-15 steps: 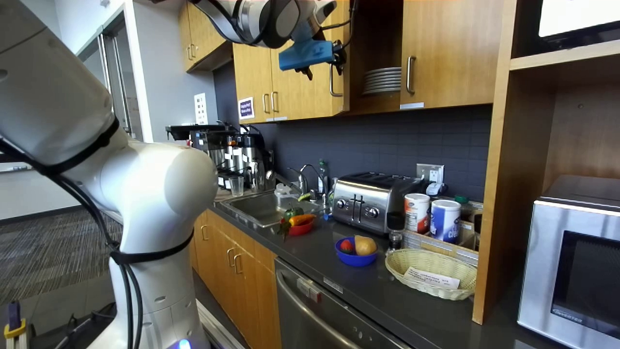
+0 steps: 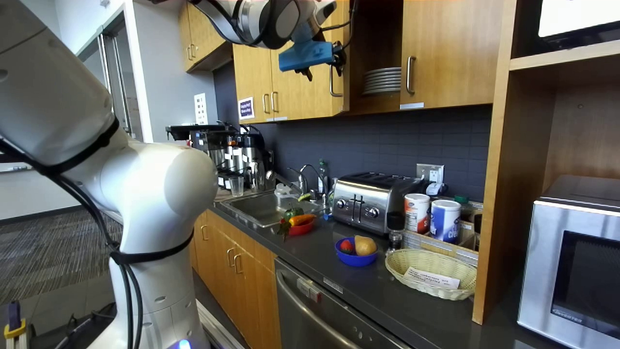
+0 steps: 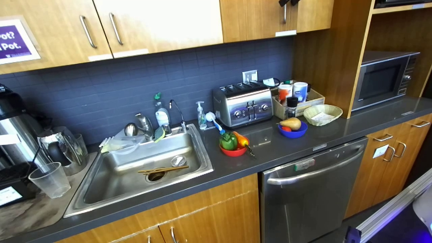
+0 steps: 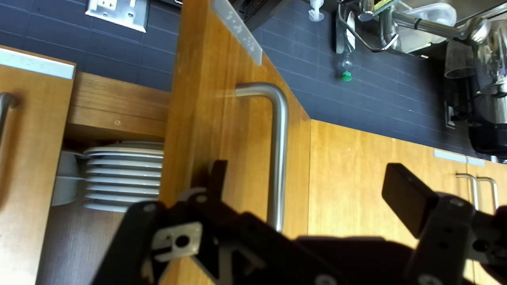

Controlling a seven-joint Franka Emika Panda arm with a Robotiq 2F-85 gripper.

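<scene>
A wooden cabinet door [image 4: 233, 156] stands part open, showing a stack of white plates [image 4: 124, 175] inside the upper cabinet. The door carries a silver bar handle [image 4: 279, 156]. My gripper is open; in the wrist view the handle appears between its two fingers, closer to the left one. Nothing is gripped. Exterior view 1 has the blue-bodied gripper [image 2: 321, 71] high up in front of the cabinets, left of the door's handle [image 2: 334, 81]. How deep the fingers stand relative to the handle is hard to tell.
Closed doors flank the open cabinet, one with a handle [image 2: 410, 75] on the right. Below on the counter are a toaster [image 3: 245, 106], a red bowl [image 3: 234, 153], a blue bowl [image 3: 297, 133], a wicker basket [image 3: 334, 111] and a sink [image 3: 202, 152].
</scene>
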